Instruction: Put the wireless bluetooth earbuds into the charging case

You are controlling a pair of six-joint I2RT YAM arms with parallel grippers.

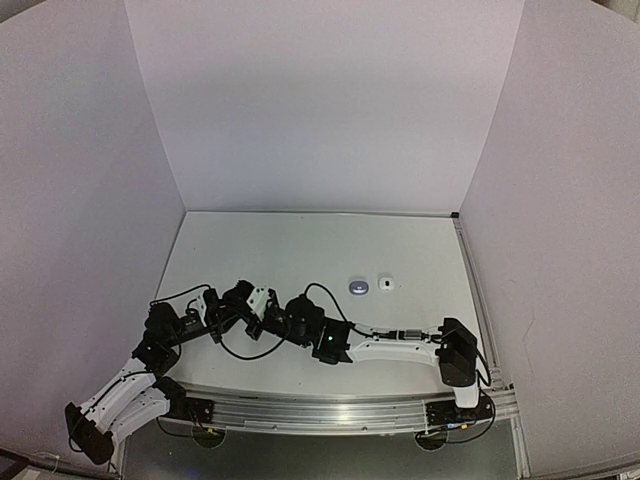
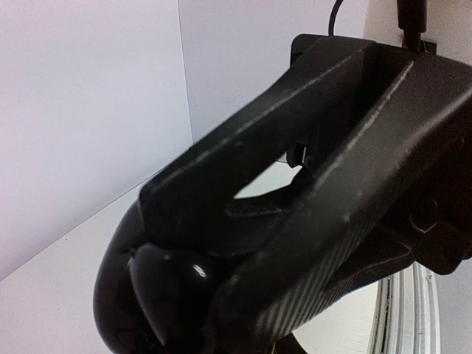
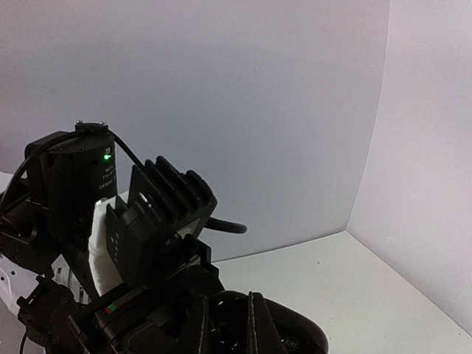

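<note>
My left gripper (image 1: 238,303) and right gripper (image 1: 254,312) meet over the left part of the table, one against the other in the top view. A glossy black rounded object (image 2: 122,295), perhaps the charging case, shows at the lower left of the left wrist view, partly behind a big dark bracket. In the right wrist view a similar glossy black shape (image 3: 299,321) lies beyond two dark narrow fingers (image 3: 259,324) at the bottom edge. Whether either gripper grasps it is hidden. No earbud can be made out.
Farther right on the white table (image 1: 310,240) lie a purple oval object (image 1: 358,287) and a small white square one (image 1: 386,283), apart from both arms. The table's back half is clear. A metal rail (image 1: 320,412) runs along the front.
</note>
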